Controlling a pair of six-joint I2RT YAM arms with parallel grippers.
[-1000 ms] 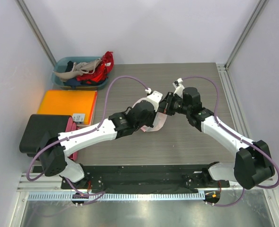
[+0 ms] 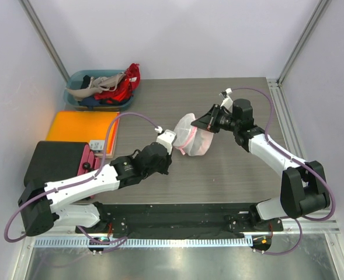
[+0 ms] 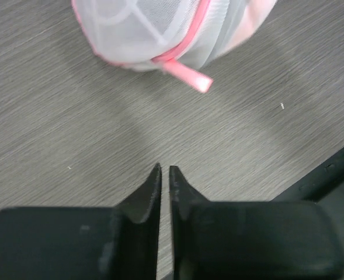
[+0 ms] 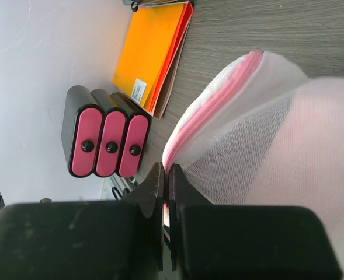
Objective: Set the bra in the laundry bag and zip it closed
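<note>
A white mesh laundry bag (image 2: 195, 140) with a pink zipper hangs from my right gripper (image 2: 198, 124), whose fingers are shut on the zipped edge (image 4: 233, 87). In the left wrist view the bag (image 3: 142, 32) is at the top, a pink tab (image 3: 186, 74) sticking out. My left gripper is below and left of it, its fingers slightly parted with nothing seen between them. I cannot make out a bra inside the bag.
A teal basket (image 2: 78, 79) with red, beige and dark garments stands at the back left. Orange folders (image 2: 78, 129) and a dark case with pink fronts (image 2: 52, 163) lie at the left. The centre and right of the table are fairly clear.
My left gripper has drawn back down and left, away from the bag. My right gripper has moved slightly right and up with the bag, now more visible from above.
</note>
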